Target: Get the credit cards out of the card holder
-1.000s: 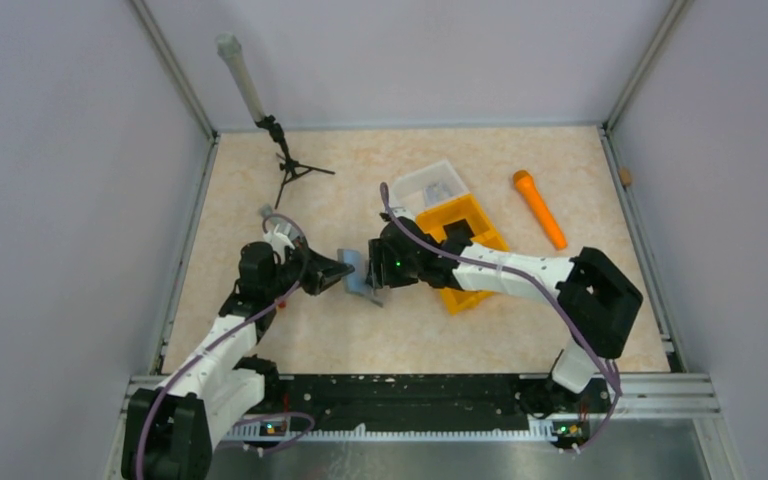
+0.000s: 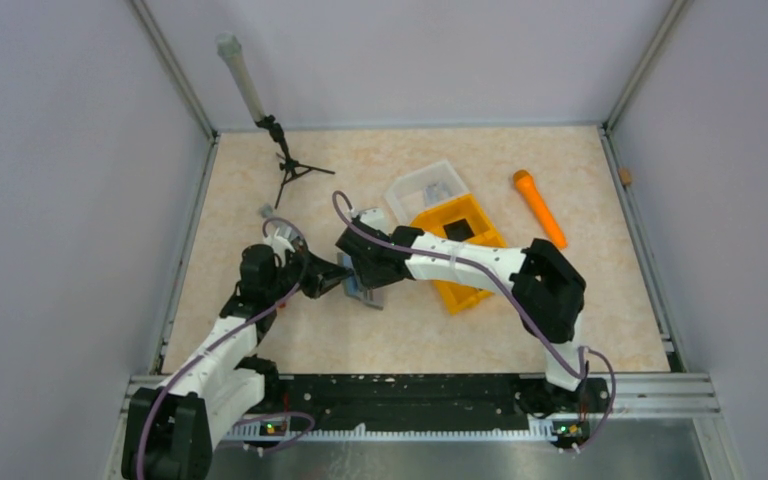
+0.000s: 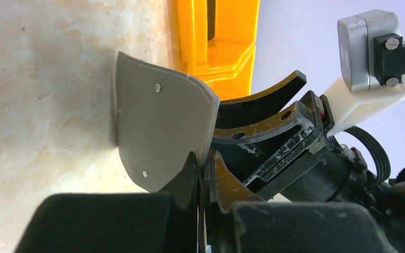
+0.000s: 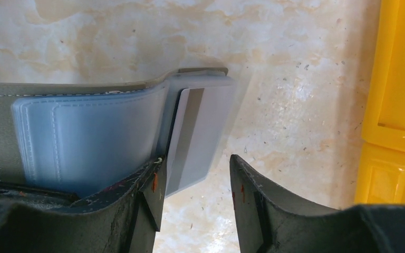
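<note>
The grey card holder (image 3: pixel 161 113) is pinched by my left gripper, which is shut on it near one edge and keeps it up on its side. Seen from the right wrist, its blue inside (image 4: pixel 89 137) faces the camera, and a pale card with a dark stripe (image 4: pixel 200 126) sits in the holder's far sleeve. My right gripper is part open. Its left finger (image 4: pixel 142 200) is close by the card's lower edge; its right finger (image 4: pixel 253 195) stands clear over the table. Whether a finger touches the card I cannot tell.
An orange divided tray (image 2: pixel 480 225) and a white bin (image 2: pixel 400 195) stand right of the grippers. An orange microphone (image 2: pixel 540 208) lies farther right. A black tripod (image 2: pixel 288 170) stands at the back left. The table's front middle is clear.
My right arm has moved left, bringing its gripper over the card holder and near the left gripper. The left arm has stayed in place.
</note>
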